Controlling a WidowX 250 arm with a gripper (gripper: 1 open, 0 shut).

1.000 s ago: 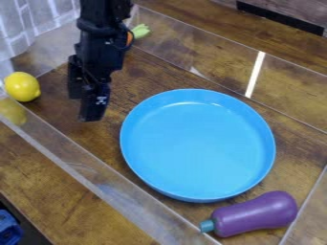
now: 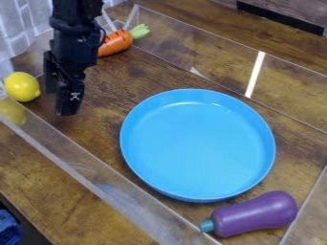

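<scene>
My black gripper [image 2: 61, 88] hangs open at the upper left, low over the wooden surface, just right of a yellow lemon-like toy [image 2: 21, 85]; nothing shows between its fingers. An orange carrot toy [image 2: 114, 43] with a green top lies behind the arm at the top. A large blue plate [image 2: 197, 144] fills the middle right.
A purple eggplant toy [image 2: 251, 214] lies at the lower right. Clear low walls border the work area, one running diagonally along the lower left [image 2: 96, 180]. Bare wood [image 2: 134, 81] lies between the gripper and the plate.
My gripper has moved left, away from the plate and toward the yellow toy. More of the carrot shows now.
</scene>
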